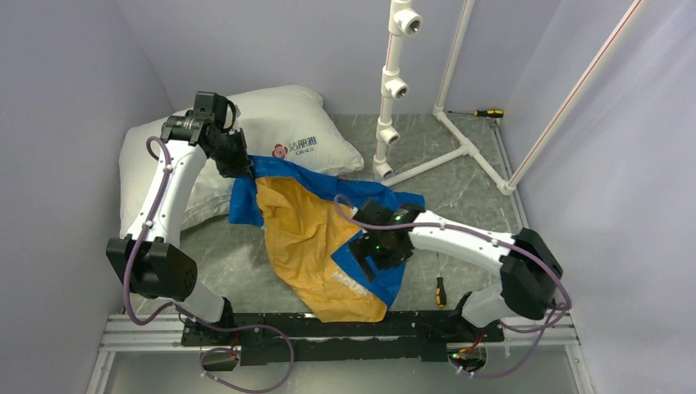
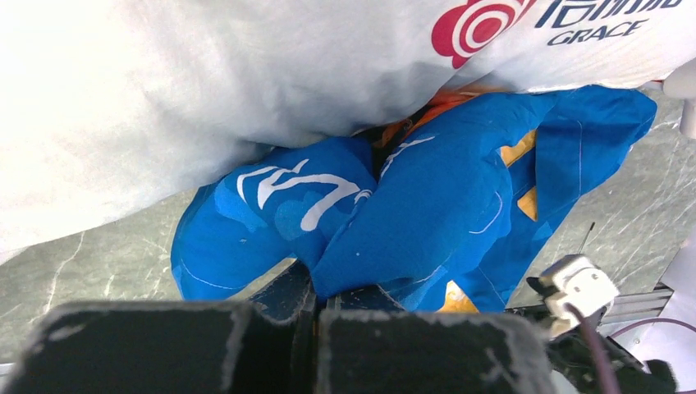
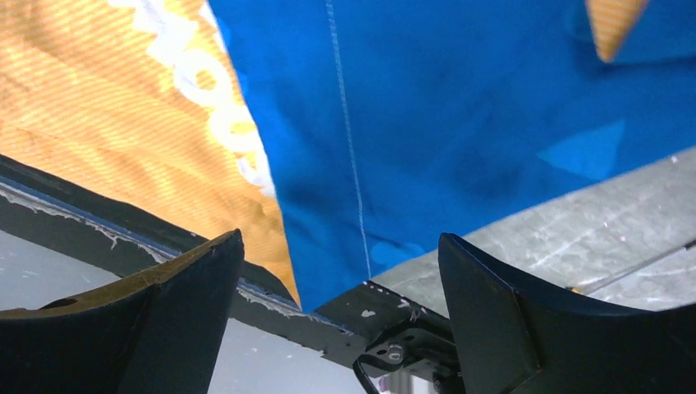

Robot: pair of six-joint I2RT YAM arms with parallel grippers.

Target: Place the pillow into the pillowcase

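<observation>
The white pillow (image 1: 148, 180) with the GRACE logo lies across the back left. The blue and yellow pillowcase (image 1: 295, 246) spreads in front of it. At its upper left corner, my left gripper (image 1: 246, 168) is shut on the blue fabric (image 2: 410, 213), lifting it beside the pillow's front edge. The fabric bunches over the fingertips in the left wrist view, showing a dark opening behind. My right gripper (image 1: 373, 263) is open above the lower right part of the pillowcase; in the right wrist view blue and yellow cloth lies between its fingers.
A white pipe frame (image 1: 460, 152) stands at the back right, with a screwdriver (image 1: 488, 112) near it. Another screwdriver (image 1: 441, 291) lies at the front right. Walls close in on both sides and the back.
</observation>
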